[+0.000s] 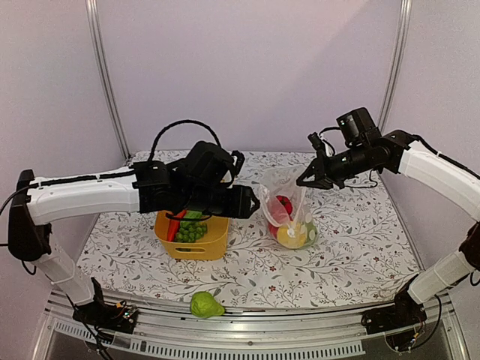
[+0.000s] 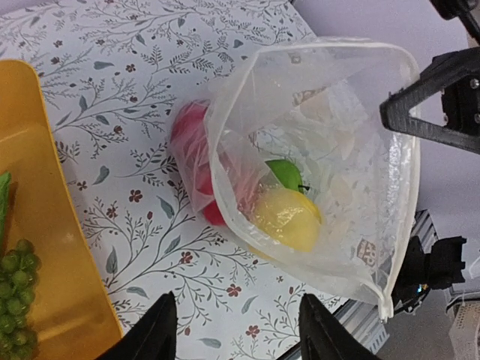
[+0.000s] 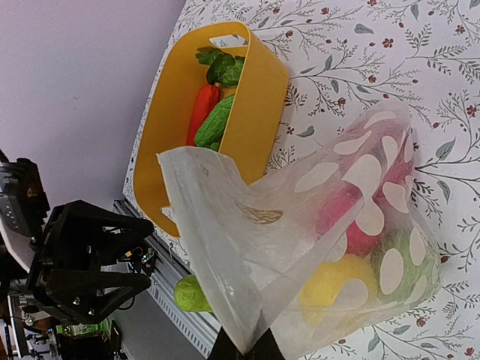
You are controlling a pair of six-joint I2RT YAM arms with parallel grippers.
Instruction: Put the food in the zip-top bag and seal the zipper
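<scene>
The clear zip top bag (image 2: 337,247) stands with its mouth wide apart, and several pieces of food show inside, among them a yellow one (image 2: 289,219), a green one (image 2: 284,174) and red ones (image 1: 285,202). My right gripper is shut at the bag's rim, the plastic film running down between its fingertips. Left of the bag, above the table, my left gripper is open and empty, its fingers (image 2: 159,330) well apart. A green vegetable (image 1: 205,304) lies by itself on the metal rail at the table's front edge.
A yellow basket (image 1: 196,250) holds green grapes (image 1: 190,231), a red pepper (image 3: 201,112) and other green vegetables (image 3: 215,121); the left arm partly covers it from above. Patterned tabletop (image 1: 360,255) is clear right of the bag.
</scene>
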